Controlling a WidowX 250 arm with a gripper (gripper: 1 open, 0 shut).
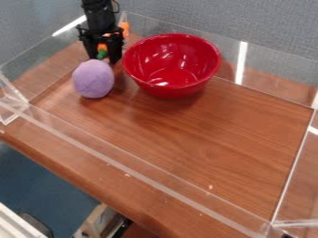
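My black gripper (102, 46) is low at the back left, just behind a purple ball (93, 80) and left of a large red bowl (172, 67). A small orange and green object (110, 30) shows at the gripper, partly hidden by it. Whether the fingers are closed on it I cannot tell. The bowl looks empty.
A clear-walled tray encloses the wooden surface (211, 158), which is bare across the middle, front and right. A grey-blue panel stands behind it.
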